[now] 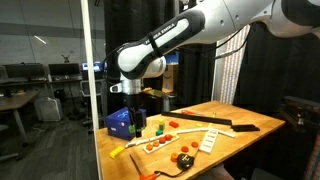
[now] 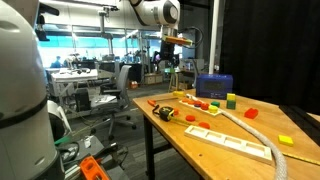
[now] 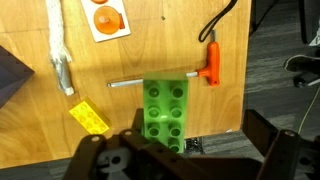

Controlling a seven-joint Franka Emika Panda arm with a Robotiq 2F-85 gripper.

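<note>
In the wrist view a green studded brick (image 3: 165, 108) appears large, in front of the wooden table. My gripper stands open, its dark fingers set wide apart with the brick showing in the space between them, nearer the left one. Whether either finger touches the brick cannot be made out. Seen from exterior view 1, my gripper (image 1: 132, 118) points down by the blue box (image 1: 122, 125) at the table's far left end, with a small green patch at its lower end. From exterior view 2, the blue box (image 2: 214, 87) stands at the far end.
A yellow block (image 3: 89, 116), a screwdriver with an orange handle (image 3: 211, 62) and a white card with orange discs (image 3: 107, 18) show in the wrist view. A long white tray (image 2: 228, 142) and several coloured pieces occupy the nearer table. At its far right lies a dark flat object (image 1: 245, 128).
</note>
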